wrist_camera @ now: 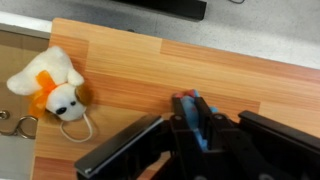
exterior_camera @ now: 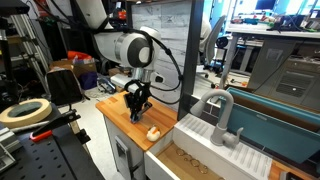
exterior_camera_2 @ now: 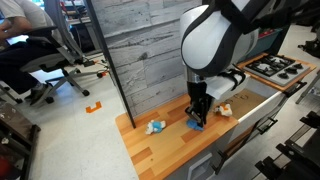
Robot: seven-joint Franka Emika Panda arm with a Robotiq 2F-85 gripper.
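My gripper points down at the wooden counter, its dark fingers apart on either side of a small blue toy [wrist_camera: 205, 143] with dark and reddish parts. The fingers hide much of this toy, and whether they touch it is unclear. In exterior view 2 the blue toy [exterior_camera_2: 194, 124] shows at the counter, right under the gripper [exterior_camera_2: 197, 117]. A white plush with an orange ribbon at its neck lies apart from the gripper, on the left in the wrist view. Exterior view 1 has the plush [exterior_camera: 153, 133] near the drawer's edge.
Another small blue-and-white toy [exterior_camera_2: 155, 127] lies on the counter in exterior view 2. An open drawer [exterior_camera: 190, 165] with utensils adjoins the plush, near a grey faucet [exterior_camera: 213, 104]. The back wall [exterior_camera_2: 150, 65] is close behind the arm. Bare wood [exterior_camera_2: 160, 153] spreads at the counter's near end.
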